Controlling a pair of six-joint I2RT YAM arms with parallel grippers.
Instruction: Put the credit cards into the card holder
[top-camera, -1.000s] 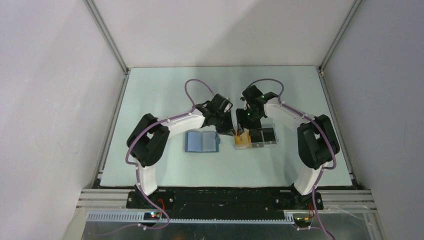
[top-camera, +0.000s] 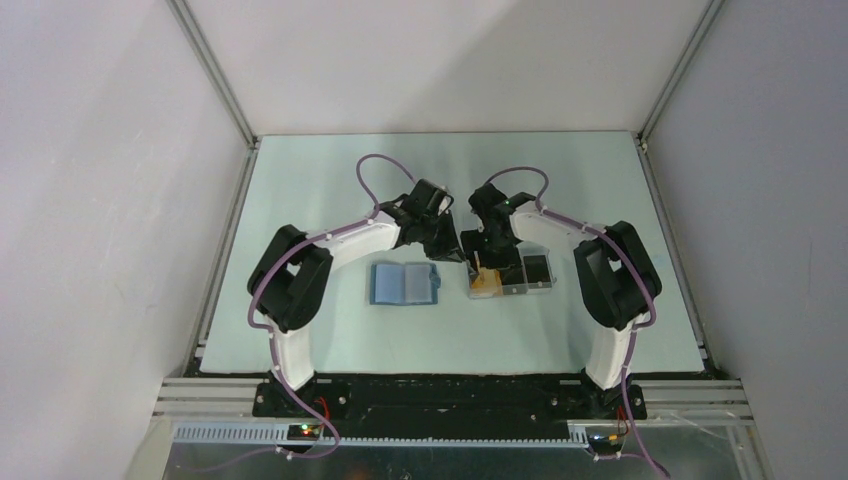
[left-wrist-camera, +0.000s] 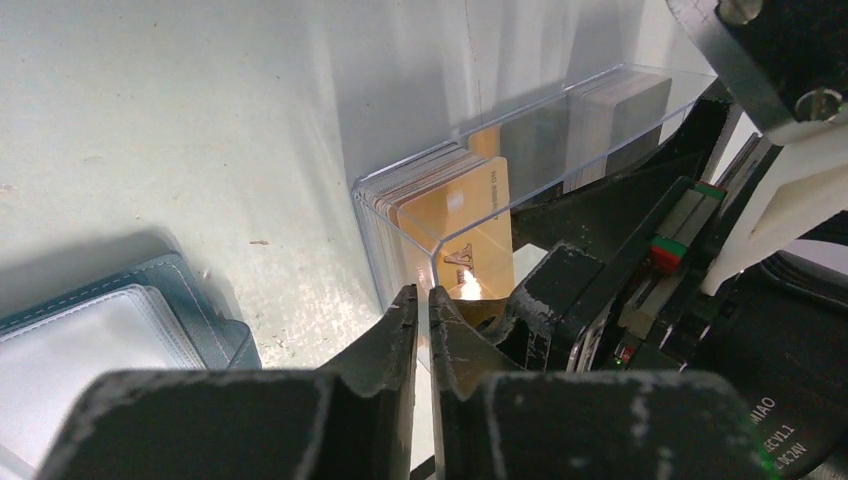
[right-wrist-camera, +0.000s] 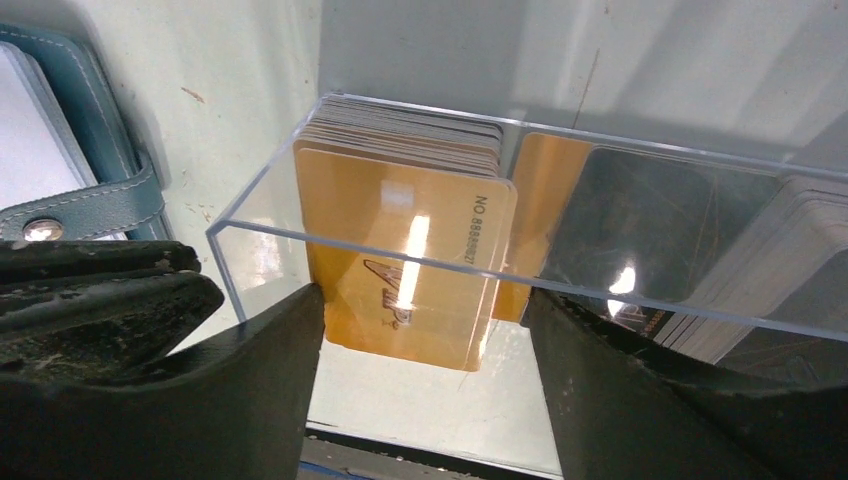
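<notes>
The blue card holder (top-camera: 381, 285) lies opened flat on the table, left of the clear box; its snap strap (right-wrist-camera: 130, 205) shows in the right wrist view. Gold credit cards (right-wrist-camera: 395, 215) stand stacked in the clear box's left compartment, the front one leaning. My right gripper is part open, with its fingers on either side of the front gold card. Beside the box's left corner, my left gripper is shut to a narrow slit. No card can be made out between its fingertips.
The clear box (top-camera: 512, 292) also holds dark cards (top-camera: 537, 268) in compartments farther right. Both arms are close together above the box and the gap beside it. The table's front (top-camera: 430, 340) is bare.
My right gripper has moved left and toward the front, down over the gold cards. The left gripper has shifted slightly left and back. Box and holder stay put.
</notes>
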